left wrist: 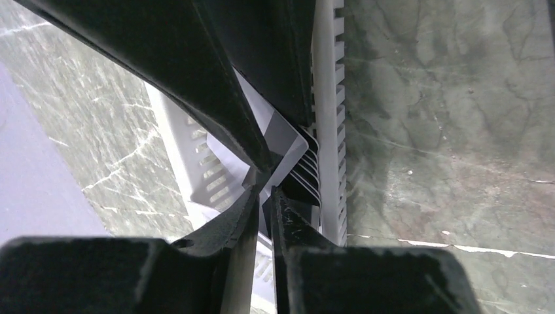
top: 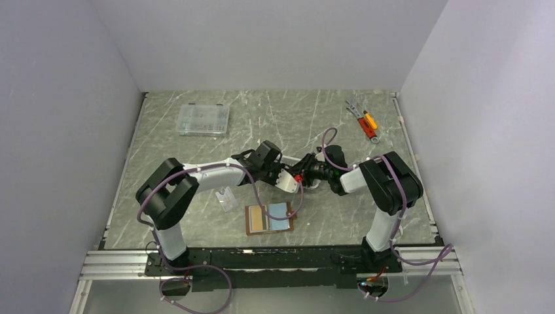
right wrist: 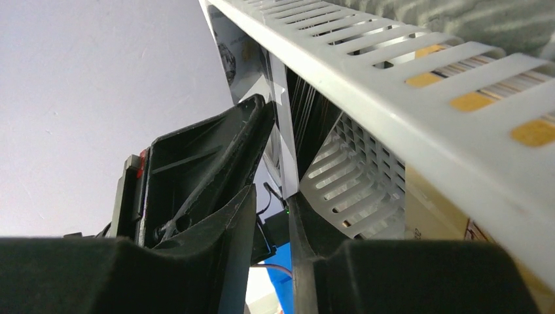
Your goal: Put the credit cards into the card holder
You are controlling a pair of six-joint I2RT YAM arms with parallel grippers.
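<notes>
Both grippers work inside the white slotted holder [left wrist: 335, 170] at the table's centre, mostly hidden by the arms from above. A light card [left wrist: 288, 157] stands tilted among several dark cards, with black fingers of the other arm over it. My left gripper has its fingertips close together at that card's lower corner; whether it grips it is unclear. My right gripper has its fingertips close together below the upright card edge [right wrist: 285, 144], beside the holder's rail [right wrist: 445, 104]; its grip is also unclear. Yellow cards show behind that rail.
A clear organiser box [top: 203, 120] lies back left, pliers [top: 363, 124] back right. A wooden board [top: 268, 219] with tan and blue panels lies at the front centre, a small clear item [top: 226, 199] left of it.
</notes>
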